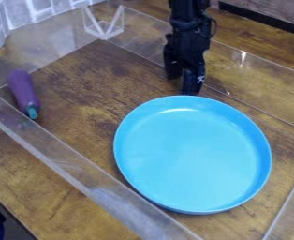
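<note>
A black robot arm reaches down from the top of the camera view, its gripper (187, 81) low over the wooden board just behind a large blue plate (192, 154). The gripper is open; whether anything lies between its dark fingers is too small to tell. A purple elongated object (23, 94) lies at the left, well apart from the gripper.
Clear plastic walls (75, 169) border the wooden surface. A white wire-like piece (102, 26) sits at the upper left. Bare board lies left of the gripper and to its right.
</note>
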